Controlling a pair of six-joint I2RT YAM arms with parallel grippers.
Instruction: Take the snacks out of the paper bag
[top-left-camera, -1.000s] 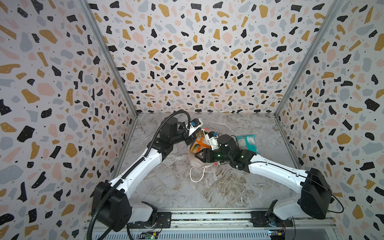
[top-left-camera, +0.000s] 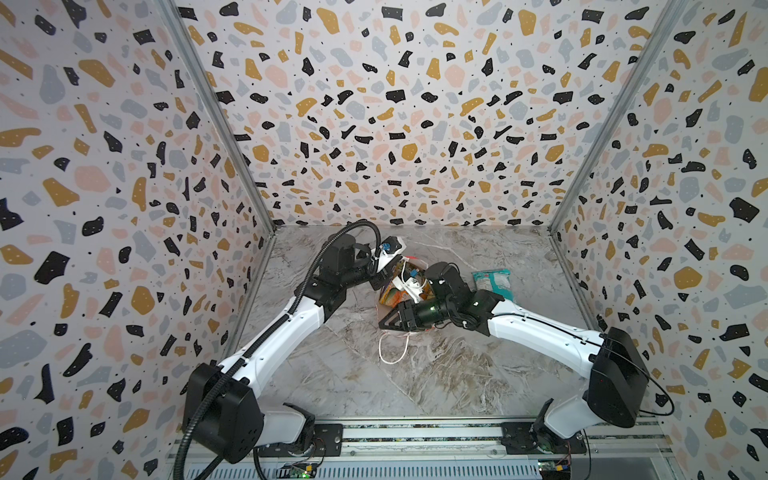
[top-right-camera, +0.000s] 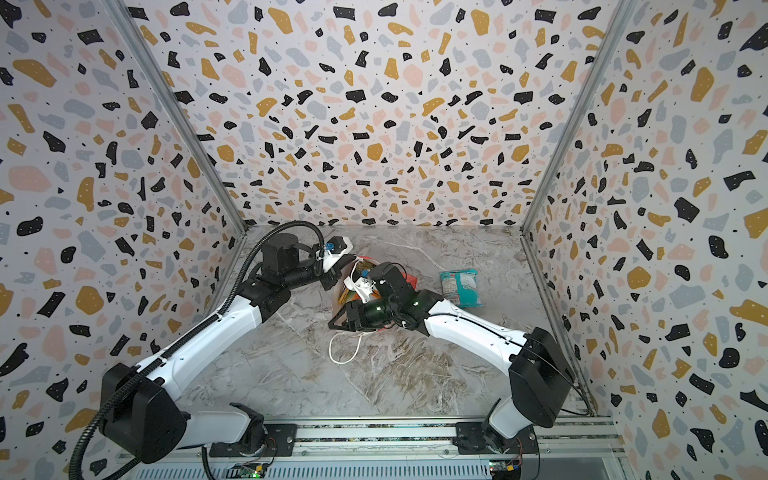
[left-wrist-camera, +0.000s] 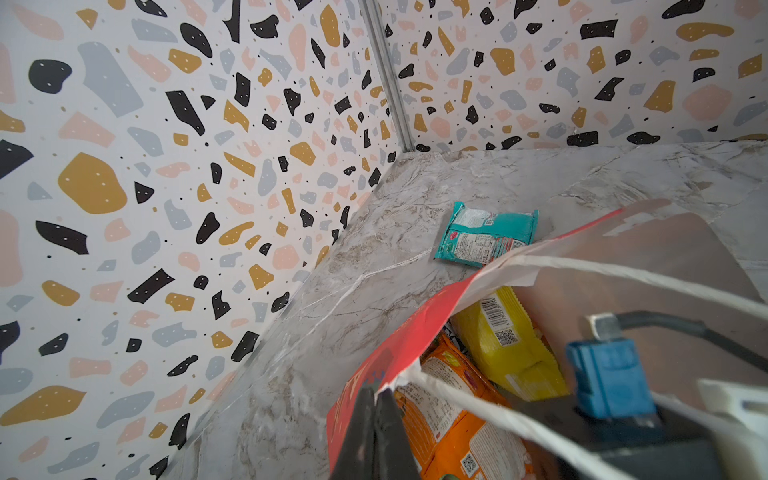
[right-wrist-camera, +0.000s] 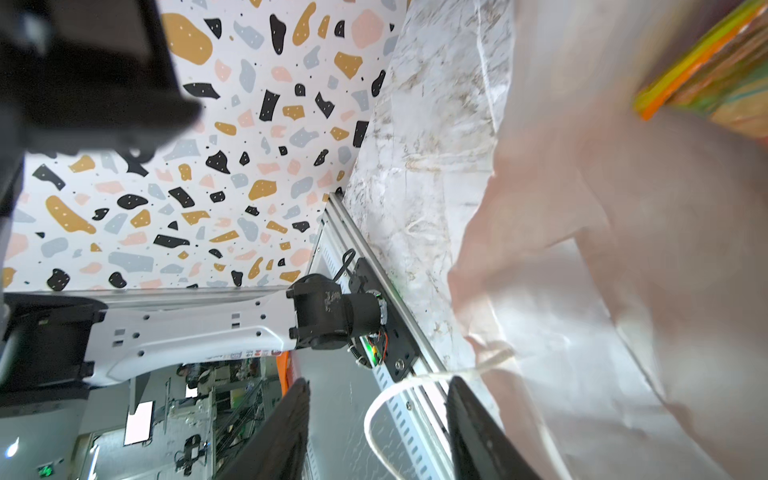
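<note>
A paper bag (right-wrist-camera: 608, 240) with white handles lies between my arms, holding an orange snack (left-wrist-camera: 448, 416) and a yellow snack (left-wrist-camera: 500, 340). My left gripper is shut at the bag's red rim and white handle; I cannot tell whether any paper or cord is between its fingers. My right gripper stands open at the bag's near side, its fingers apart, with a white handle loop seen between and beyond them. A teal snack packet (left-wrist-camera: 484, 236) lies on the table outside the bag.
The marble table (top-left-camera: 304, 360) is clear at left, front and far right. Patterned walls close in the back and both sides. The two arms are close together over the bag.
My right gripper has moved slightly left and toward the front of the bag, and its arm has risen a little. The left arm looks unchanged.
</note>
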